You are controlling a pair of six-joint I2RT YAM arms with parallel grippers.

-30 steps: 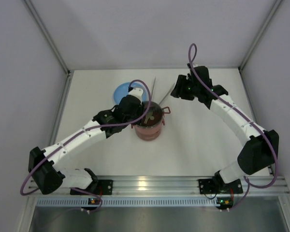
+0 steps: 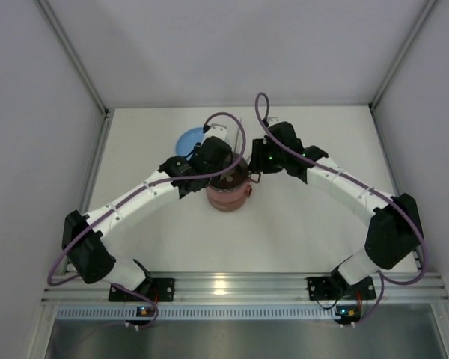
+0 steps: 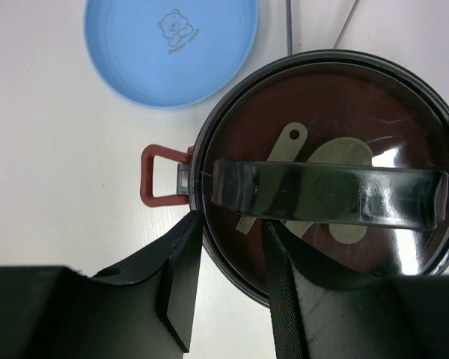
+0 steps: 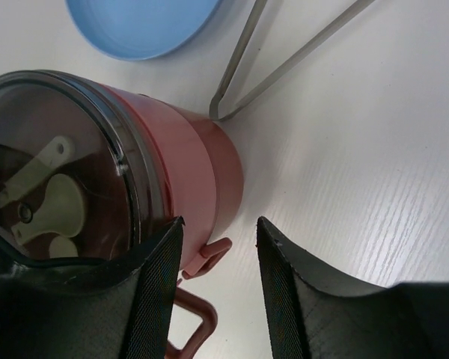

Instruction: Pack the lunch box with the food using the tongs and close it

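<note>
The lunch box is a round pink pot (image 2: 226, 200) with a clear lid (image 3: 247, 134), through which pale utensils show. A dark handle band (image 3: 329, 196) crosses the lid. One red clip (image 3: 147, 179) juts out on the left in the left wrist view; another red clip (image 4: 202, 336) sticks out at the lower left of the right wrist view. My left gripper is part open above the left portion of the lid, with nothing between its fingers. Beside the pot's right rim, my right gripper is also part open and empty. Contact with the pot cannot be made out.
A blue plate (image 3: 172, 67) with a bear print lies behind the pot to the left. Metal tongs (image 4: 284, 67) lie behind the pot, their bend close to its wall. White table (image 2: 329, 224) is clear to the right and in front.
My right gripper has come left and toward the front, up to the pot's right side. The left gripper has shifted a little to the right over the lid. The pot has moved slightly back and left.
</note>
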